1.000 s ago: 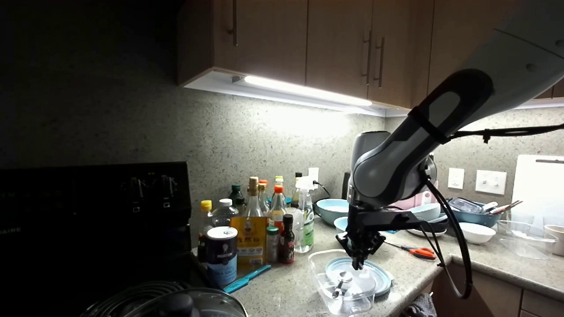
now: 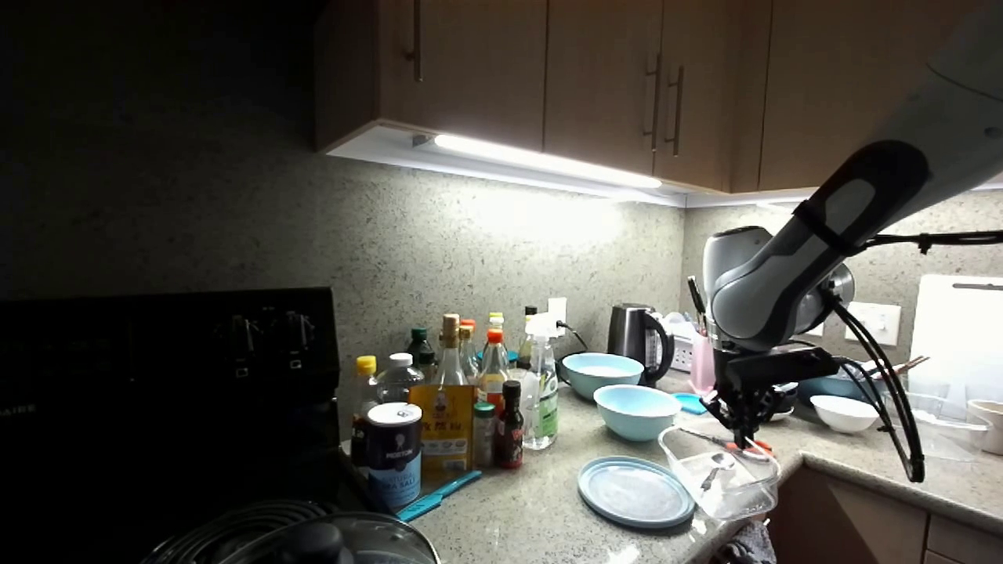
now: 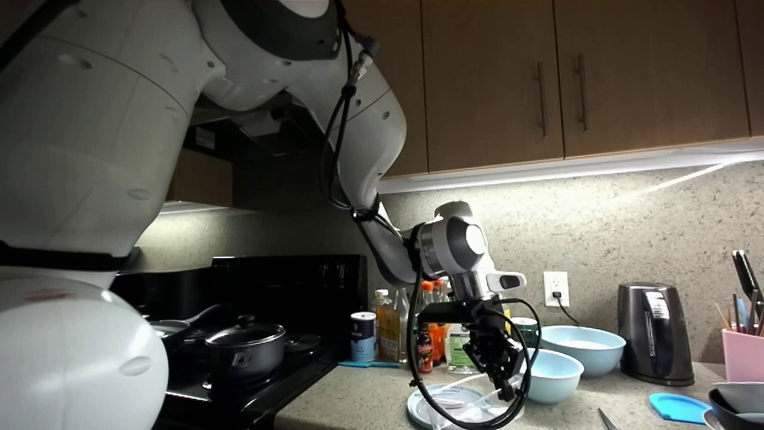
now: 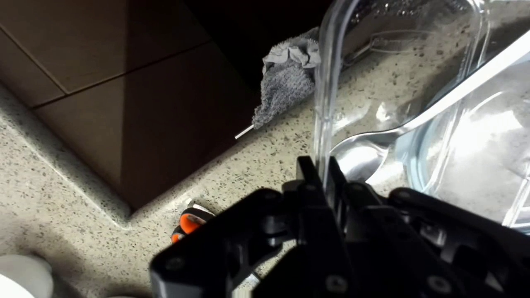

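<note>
My gripper is shut on the rim of a clear plastic container (image 4: 325, 94), the wall passing between its two fingers in the wrist view. Inside the container lies a metal spoon (image 4: 360, 156), its handle running to the upper right. In exterior view 1 the container (image 2: 729, 489) hangs from the gripper (image 2: 744, 440) near the counter's corner, to the right of a pale blue plate (image 2: 631, 490). Whether the container's base touches the counter cannot be told.
Orange-handled scissors (image 4: 191, 222) lie on the counter close by. Two light blue bowls (image 2: 637, 413) and a kettle (image 2: 635, 338) stand behind the plate. A grey towel (image 4: 285, 82) hangs at the counter edge. White bowls (image 2: 846, 413) and clear containers occupy the right counter.
The arm has moved right in exterior view 1, carrying the container and spoon from over the plate toward the counter corner. The plate, now uncovered, has stayed in place.
</note>
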